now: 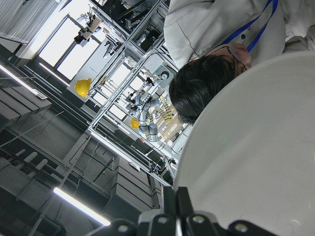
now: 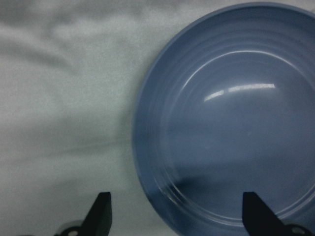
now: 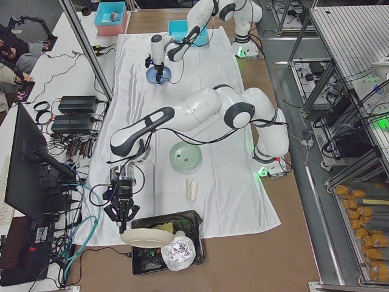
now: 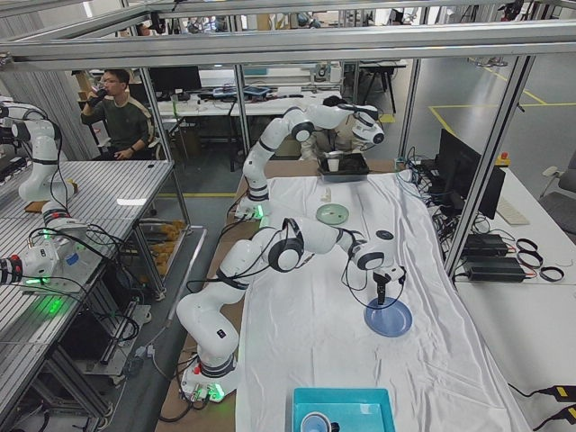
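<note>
My left gripper [image 3: 122, 220] is shut on the rim of a cream dish [image 3: 148, 239], held tilted over a black lined bin [image 3: 171, 218]; the dish fills the right of the left wrist view [image 1: 251, 147]. My right gripper is open above a blue plate [image 2: 221, 132] lying on the white cloth [image 2: 64, 123], with nothing between its fingers.
A green plate [image 3: 186, 156] and pale thin items [image 3: 191, 189] lie on the cloth. A foil-covered item [image 3: 178, 252] is in the bin. A teal tray with a cup [image 4: 341, 405] stands beyond the blue plate. A monitor and cables line one side.
</note>
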